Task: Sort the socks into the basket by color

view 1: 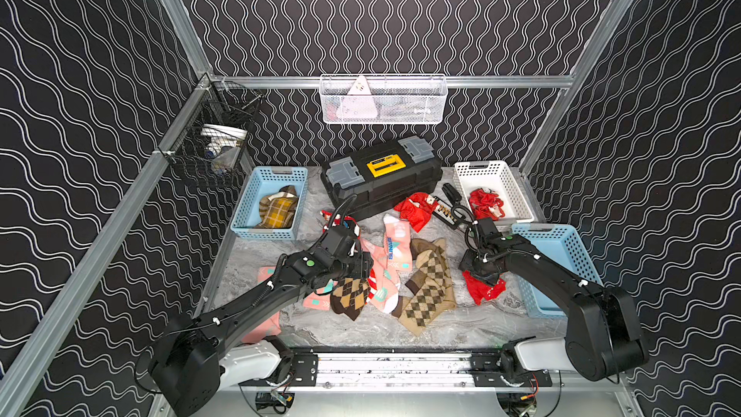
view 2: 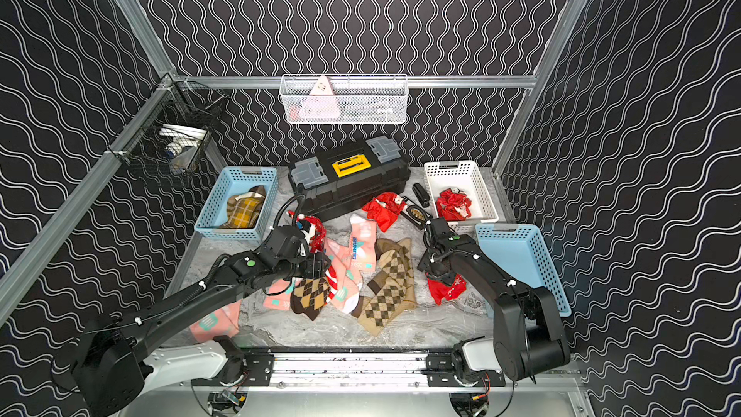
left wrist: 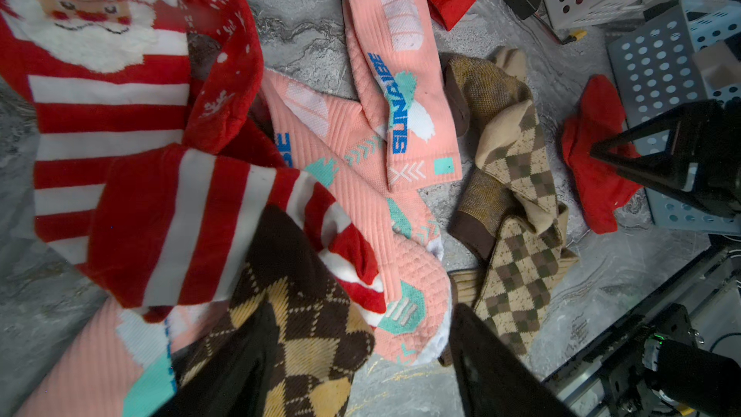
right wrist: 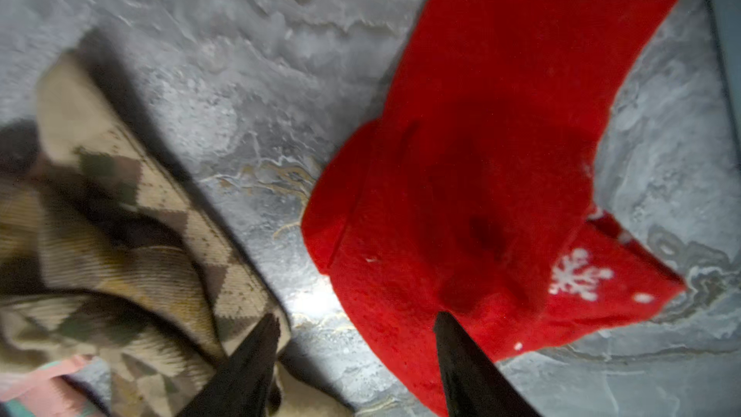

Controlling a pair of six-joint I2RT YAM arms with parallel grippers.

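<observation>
My right gripper hangs part open over a red sock (right wrist: 463, 208) with snowflakes, nothing between its fingers. In the top left view that red sock (view 1: 483, 287) is mostly covered by the gripper. Above the sock pile my left gripper is open and empty. Below it lie a brown argyle sock (left wrist: 301, 316), a red-striped Santa sock (left wrist: 108, 100) and pink socks (left wrist: 401, 100). A beige checkered sock (view 1: 427, 285) lies between the arms. Another red sock (view 1: 417, 210) rests beside the toolbox. One red item (view 1: 486, 203) sits in the white basket (view 1: 521, 197).
A black toolbox (view 1: 382, 173) stands at the back. The left blue basket (view 1: 241, 208) holds a plaid sock (view 1: 278, 208). The right blue basket (view 1: 555, 251) shows an empty floor. A black remote-like object (view 1: 451, 192) lies near the white basket.
</observation>
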